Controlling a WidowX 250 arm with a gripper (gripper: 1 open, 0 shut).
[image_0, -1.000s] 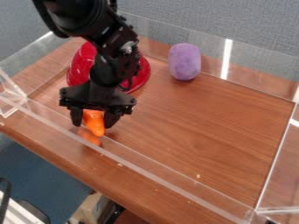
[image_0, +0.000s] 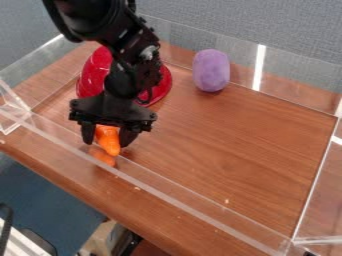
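My black gripper (image_0: 110, 128) points down near the front left of the wooden floor, its fingers either side of an orange object (image_0: 110, 143), perhaps a carrot, just inside the clear front wall. Whether the fingers press on it cannot be told. Behind the arm lies a red round plate or bowl (image_0: 94, 72), partly hidden by it. A purple oval object (image_0: 211, 70) sits toward the back.
Low clear walls enclose the wooden floor. The centre and right of the floor are clear. Beyond the front left edge are a dark gap and some hardware.
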